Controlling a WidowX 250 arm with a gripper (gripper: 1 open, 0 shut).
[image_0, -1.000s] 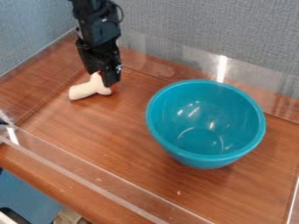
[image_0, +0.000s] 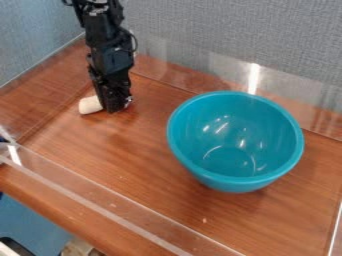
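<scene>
My black gripper (image_0: 110, 95) is down at the table surface on the left, over a small white cylindrical object (image_0: 88, 105). The gripper covers the object's right part, and only its pale left end shows. Whether the fingers have closed on it cannot be told. A large teal bowl (image_0: 235, 140) sits on the wooden table to the right, apart from the gripper.
The wooden tabletop (image_0: 147, 180) is clear in the middle. A clear edge strip runs along the front and back, with a grey wall behind. Some items lie below the table at lower left.
The gripper has descended onto the white object and now hides more of it. The bowl has not moved.
</scene>
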